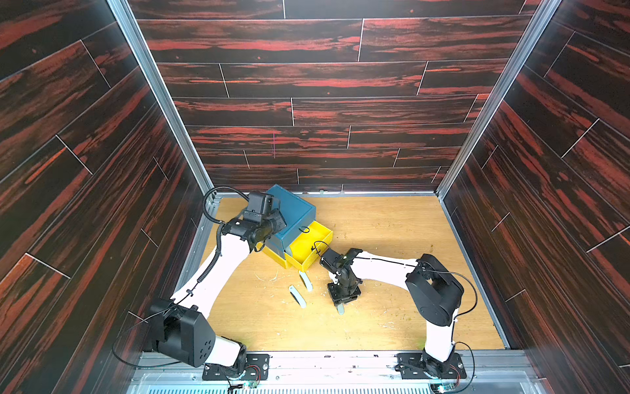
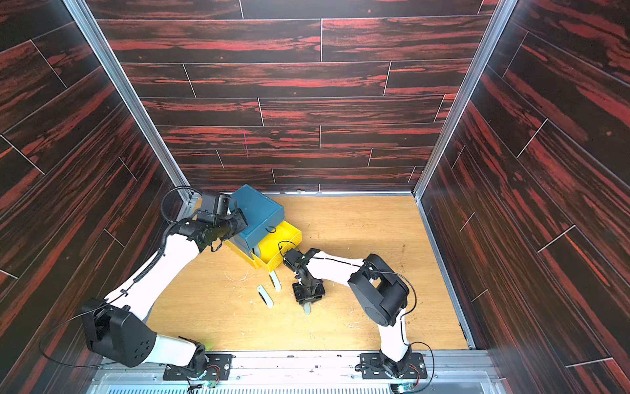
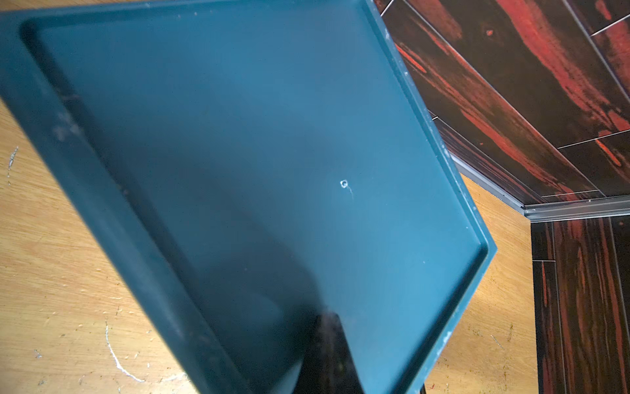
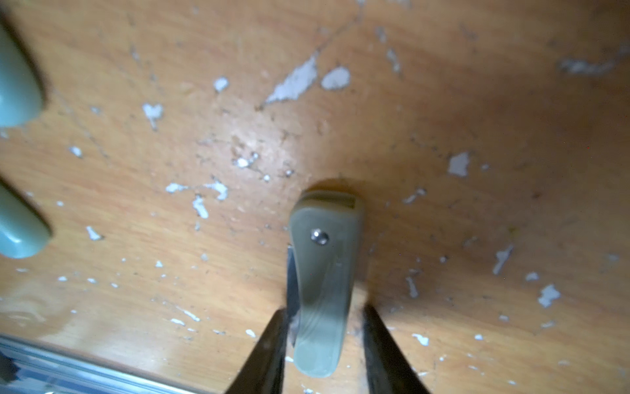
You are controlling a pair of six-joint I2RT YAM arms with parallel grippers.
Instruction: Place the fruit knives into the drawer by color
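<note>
My left gripper (image 1: 274, 220) rests over the lid of the teal drawer box (image 1: 292, 207); in the left wrist view its dark tip is low on the teal top (image 3: 197, 131), shut. A yellow drawer (image 1: 305, 246) stands out from the box. My right gripper is low over a pale grey-green folding knife (image 4: 321, 282), part open, with fingertips either side of its handle. Two more pale knives lie left of it, one (image 1: 297, 295) farther left and one (image 1: 305, 281) nearer the drawer.
The right half of the wooden table (image 1: 400, 226) is clear behind the right arm. Dark panelled walls with metal edge rails surround the table.
</note>
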